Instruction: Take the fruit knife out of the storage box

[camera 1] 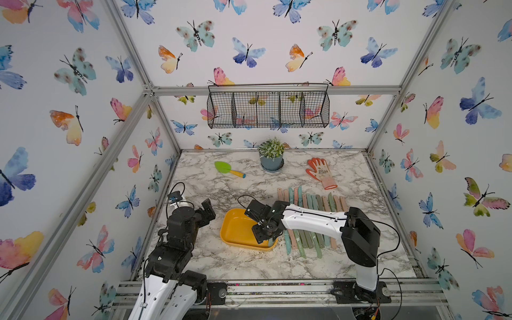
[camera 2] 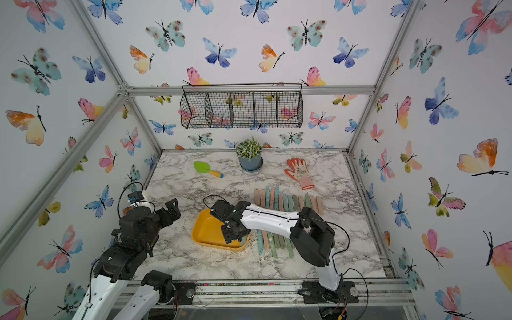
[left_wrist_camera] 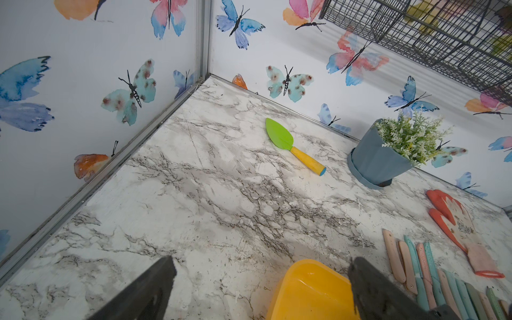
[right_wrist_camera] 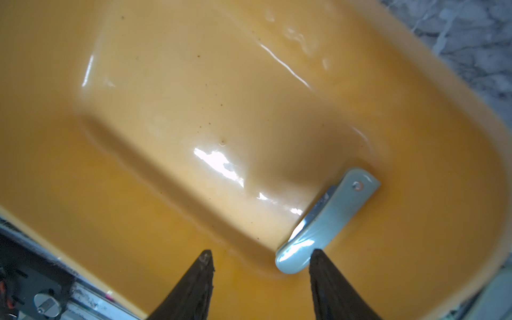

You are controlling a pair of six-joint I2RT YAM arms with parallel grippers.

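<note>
The yellow storage box (camera 1: pixel 240 228) sits at the front middle of the table. A folded fruit knife (right_wrist_camera: pixel 328 218) with a pale blue-grey handle lies inside, along its right end. My right gripper hangs low over the box just short of the knife, fingers apart with nothing between them; in both top views its arm hides most of the knife. My left gripper (camera 1: pixel 207 208) is raised left of the box; in its wrist view the blurred fingers stand wide apart over bare table, holding nothing.
Rows of pastel slats (left_wrist_camera: pixel 394 256) lie right of the box. A green trowel (camera 1: pixel 226 168), potted plant (camera 1: pixel 271 154) and glove (camera 1: pixel 322 173) are at the back. A wire basket (camera 1: pixel 268 109) hangs on the wall. The left table is clear.
</note>
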